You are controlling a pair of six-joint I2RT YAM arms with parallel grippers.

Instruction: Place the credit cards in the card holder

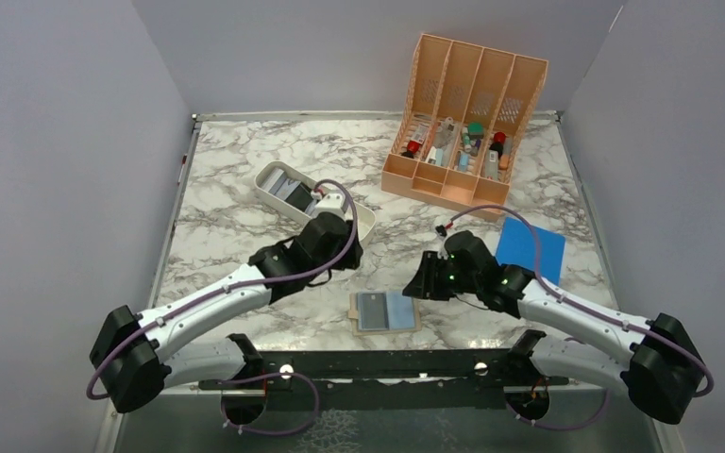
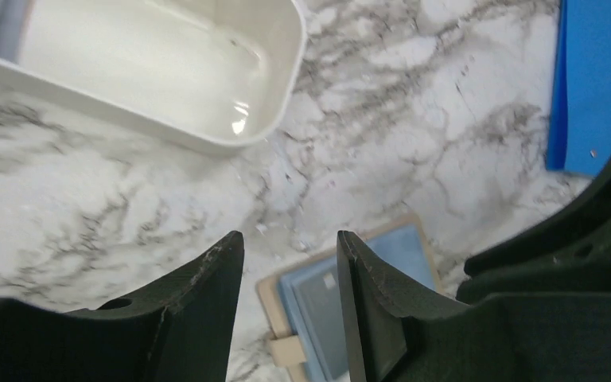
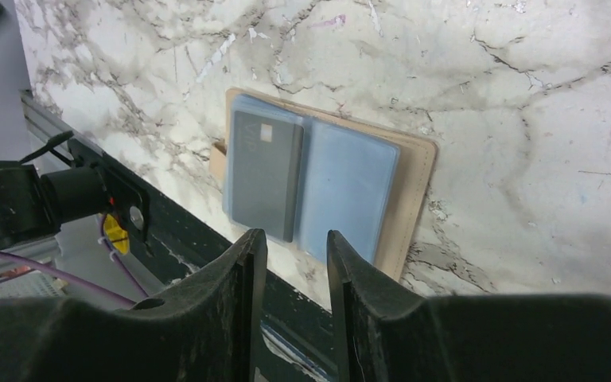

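The card holder (image 1: 403, 310) lies spread out on the table in front, with a tan cover and pale blue pages. A grey card marked VIP (image 3: 264, 171) lies flat on its left side in the right wrist view. My left gripper hangs above the table between the white bin and the holder, fingers apart, only table and holder seen between them. Over the holder's right side, my right gripper also stands open and empty. Dark and grey cards (image 1: 293, 192) fill the far left part of the white bin (image 1: 366, 215), partly hidden by the left arm.
A wooden organizer (image 1: 448, 185) with small items stands at the back right. A blue folder (image 1: 531, 249) lies on the right, close behind the right arm. The marble table (image 1: 222, 226) is clear on the left.
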